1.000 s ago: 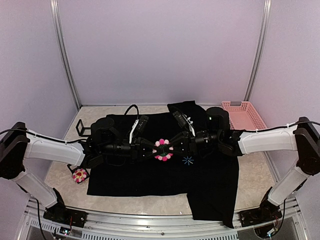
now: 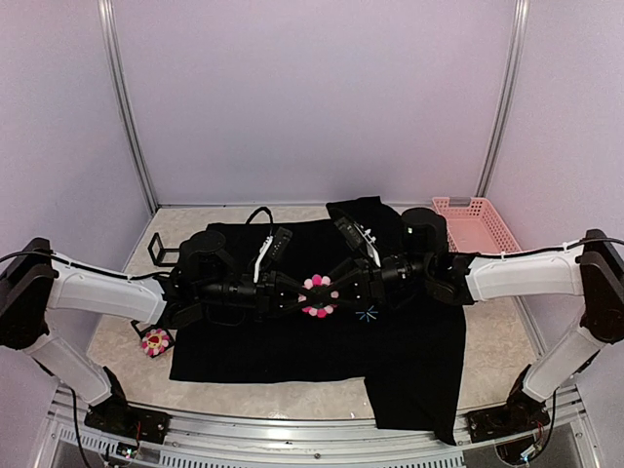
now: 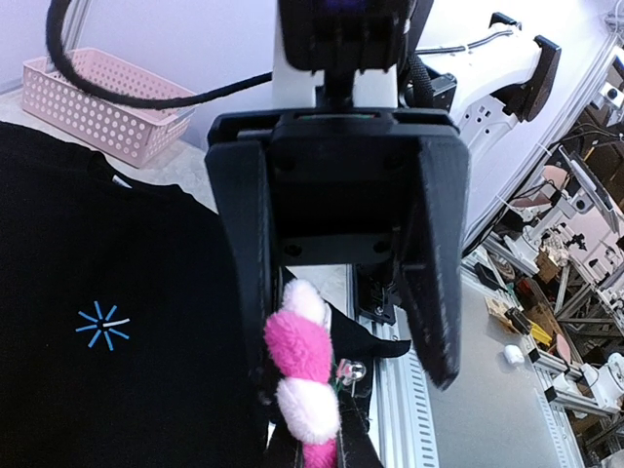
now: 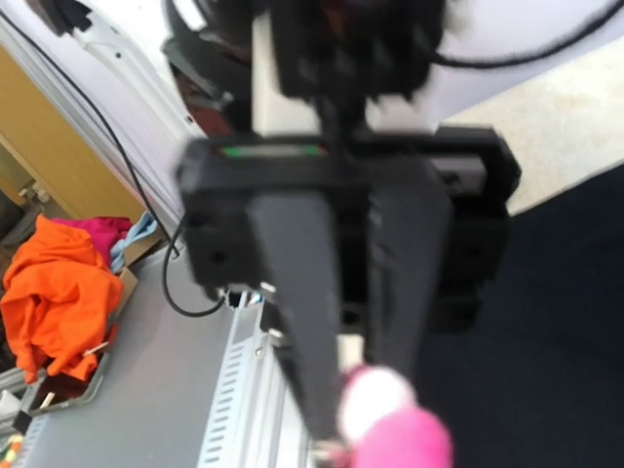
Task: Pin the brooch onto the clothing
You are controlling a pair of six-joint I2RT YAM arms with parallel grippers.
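Note:
A flower brooch (image 2: 317, 309) with pink and white petals is held above the black clothing (image 2: 273, 351) by my left gripper (image 2: 296, 296). Seen edge-on in the left wrist view, the fluffy brooch (image 3: 299, 351) has a small clear piece at its side. The right gripper faces it there, its fingers spread wide; one lies right behind the petals, and contact cannot be made out. Blurred in the right wrist view, the left gripper has its fingers close together at the brooch (image 4: 400, 439). A blue star-shaped mark (image 3: 103, 325) shows on the clothing.
A second flower brooch (image 2: 156, 341) lies at the left beside a black stand (image 2: 164, 252). The pink basket (image 2: 478, 226) stands at the back right. Both arms meet over the middle; the front left of the clothing is clear.
The left arm and the brooch it holds have hardly moved.

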